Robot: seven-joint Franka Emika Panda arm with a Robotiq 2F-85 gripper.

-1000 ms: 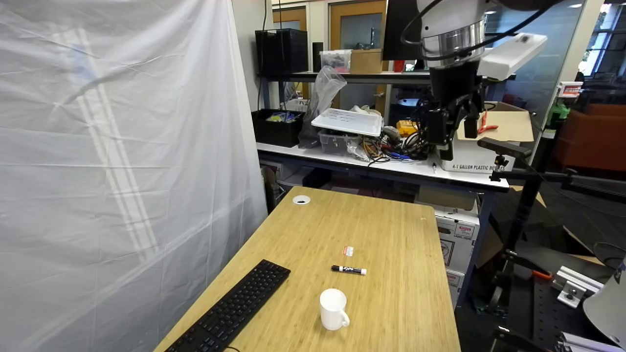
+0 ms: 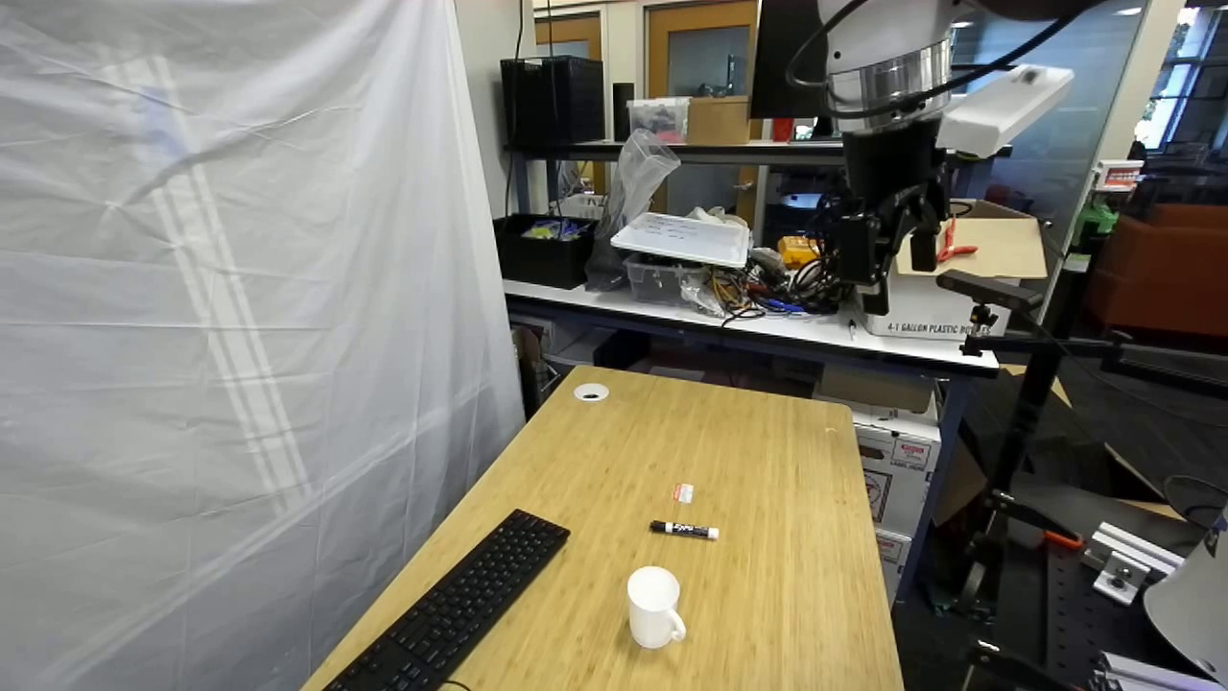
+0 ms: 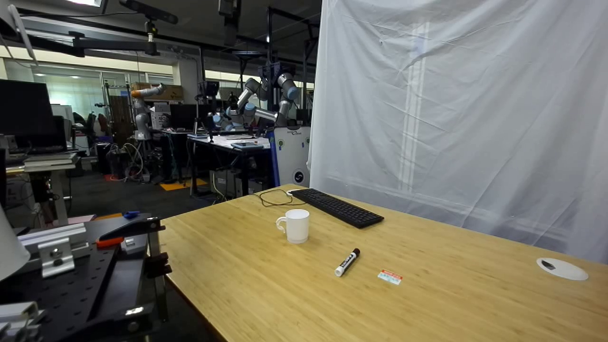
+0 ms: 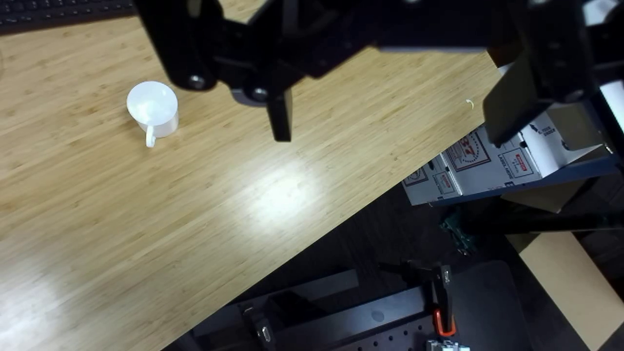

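High above the table's right side, my gripper (image 2: pixel 901 276) stands open and empty, its fingers pointing down. In the wrist view the two fingers (image 4: pixel 281 117) are wide apart, with tabletop between and below them. A white mug (image 2: pixel 653 607) sits upright on the wooden table (image 2: pixel 760 449), well clear of the gripper. Behind the mug in exterior view 1 lies a black-and-white marker (image 2: pixel 685 530). The second exterior view has the mug (image 3: pixel 297 226) with its handle to the left, and the marker (image 3: pixel 347 262) lying at a slant to its right.
A black keyboard (image 2: pixel 460 605) with a cable lies along the curtain side. Beyond the marker are a small red-and-white label (image 2: pixel 684 493) and a round white disc (image 2: pixel 590 392). Much of the tabletop is clear. A cluttered shelf (image 2: pixel 794 329) stands past the far edge.
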